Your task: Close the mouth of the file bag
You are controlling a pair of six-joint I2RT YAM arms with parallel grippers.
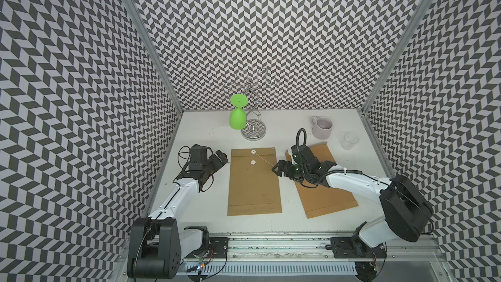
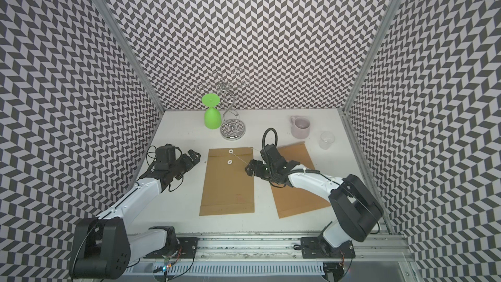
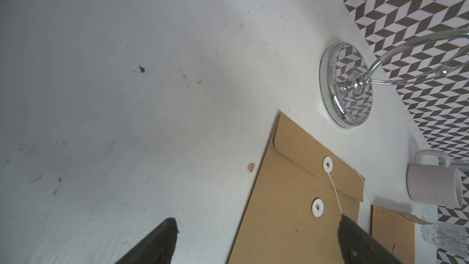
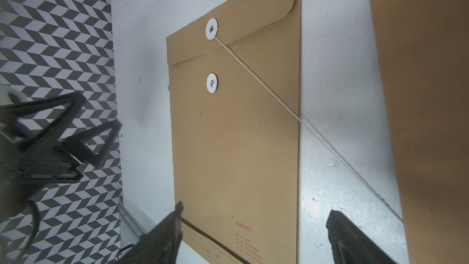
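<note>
A brown file bag point(image 1: 254, 190) lies in the middle, its flap point(image 4: 254, 12) folded down over the mouth, with two white buttons point(image 4: 211, 83) one on the flap, one below. A thin string point(image 4: 259, 78) runs from the flap button diagonally across the bag and beyond its right edge, slack on the table. My left gripper point(image 1: 220, 157) stands open left of the bag, nothing between its fingers. My right gripper point(image 1: 282, 168) is open above the bag's right edge, holding nothing.
A second brown bag point(image 1: 328, 198) lies right, partly under my right arm. Behind are a green wine glass hanging upside down from a chrome stand point(image 1: 254, 131), a mug point(image 1: 322, 128) and a clear cup point(image 1: 349, 140). The table's left side is clear.
</note>
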